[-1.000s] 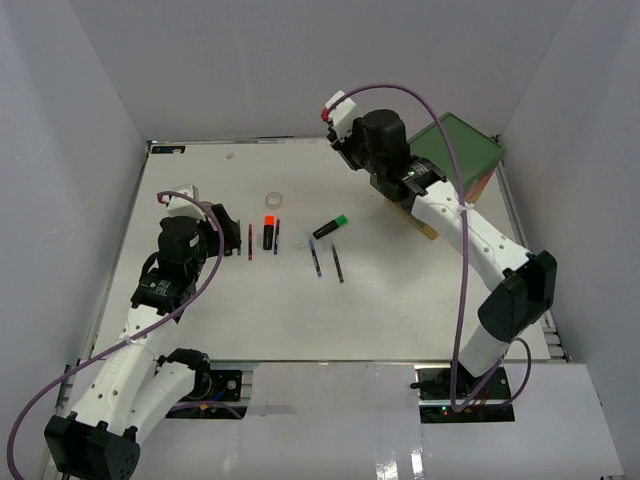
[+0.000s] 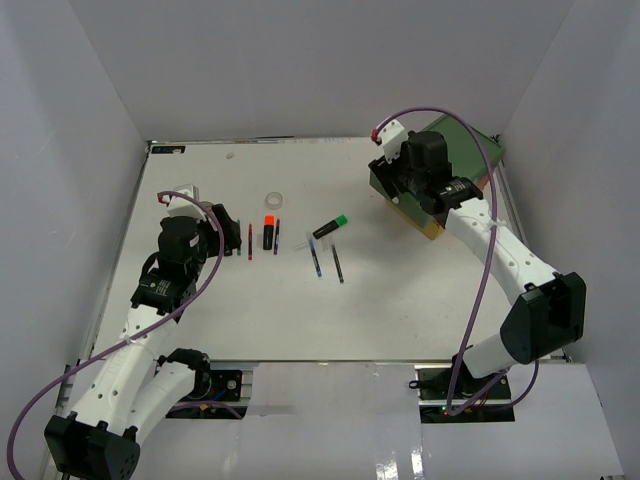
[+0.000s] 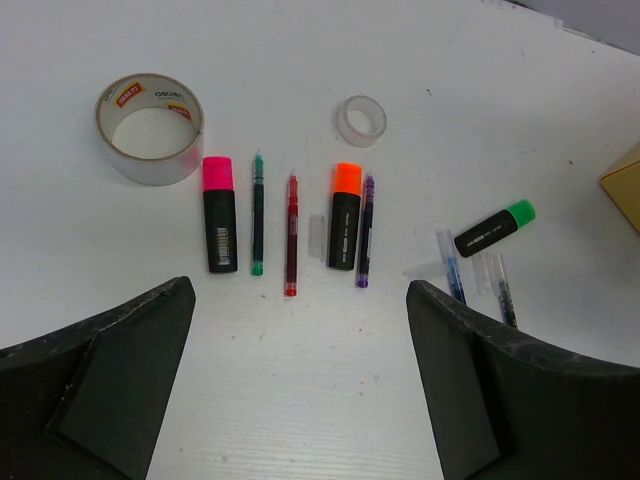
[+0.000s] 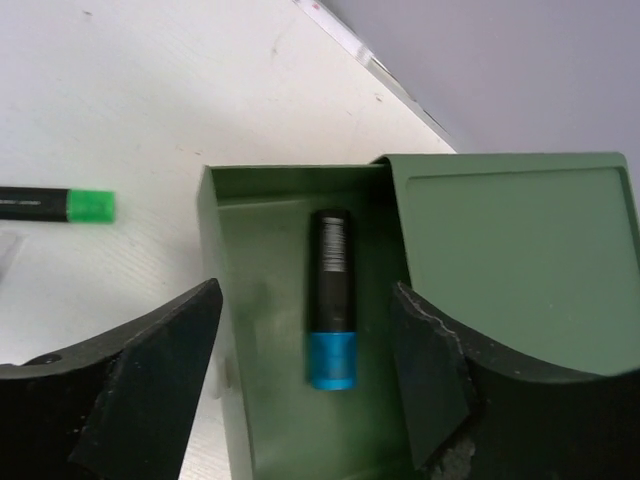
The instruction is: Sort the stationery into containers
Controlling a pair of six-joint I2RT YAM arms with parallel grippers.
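Observation:
In the right wrist view a black marker with a blue cap [image 4: 332, 300] lies inside the green box [image 4: 225, 330]. Above it my right gripper stands part open, its fingers clear of the marker on both sides. My left gripper is open and empty over the table. Beyond its fingers lie a pink-capped marker [image 3: 220, 215], a green pen [image 3: 258, 215], a red pen [image 3: 292, 235], an orange-capped marker [image 3: 345, 217] and a purple pen [image 3: 366, 232]. Farther right are a green-capped marker [image 3: 495, 228], a blue pen [image 3: 451, 266] and a black pen [image 3: 503, 290].
A tape roll [image 3: 151, 165] and a smaller clear roll [image 3: 361, 121] sit behind the pens. The box's green lid [image 4: 515, 255] covers its right part. The table's front middle [image 2: 300, 320] is free.
My right arm has swung right from over the table to above the green box. The left arm and the table items have stayed put.

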